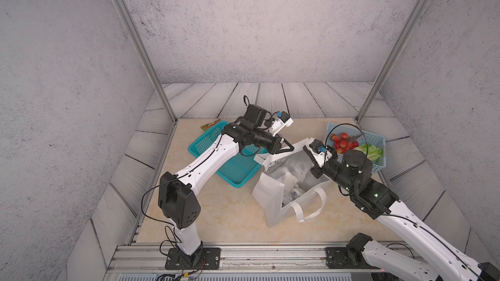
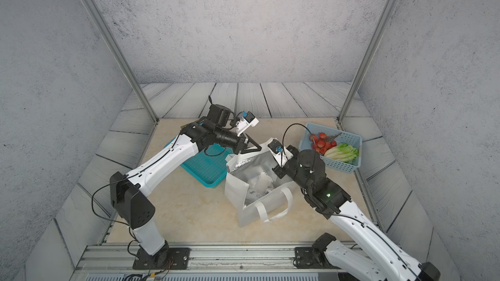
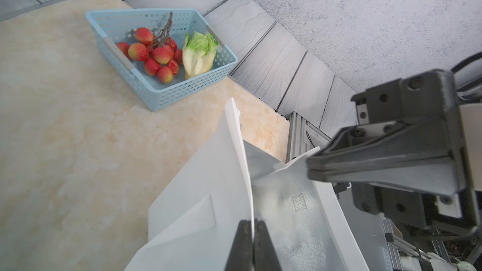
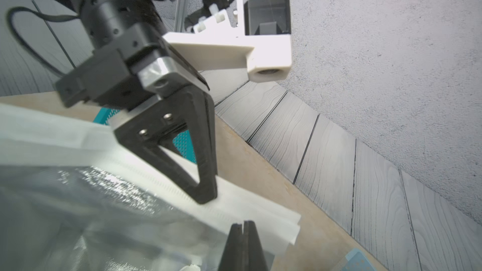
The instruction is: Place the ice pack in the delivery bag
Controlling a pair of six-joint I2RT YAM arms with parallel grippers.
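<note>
The white delivery bag (image 1: 270, 197) stands open at the front middle, foil-lined, with pale packs and items (image 1: 290, 182) inside; which is the ice pack I cannot tell. My left gripper is shut at the bag's upper back rim, the thin white edge lining up with its fingertips in the left wrist view. My right gripper is shut over the bag's right end near the rim, nothing seen between its fingers.
A teal basket (image 1: 234, 177) lies left of the bag. A light blue basket (image 2: 350, 164) with red fruit and lettuce stands at the back right. Bare tabletop (image 1: 177, 203) is at the front left.
</note>
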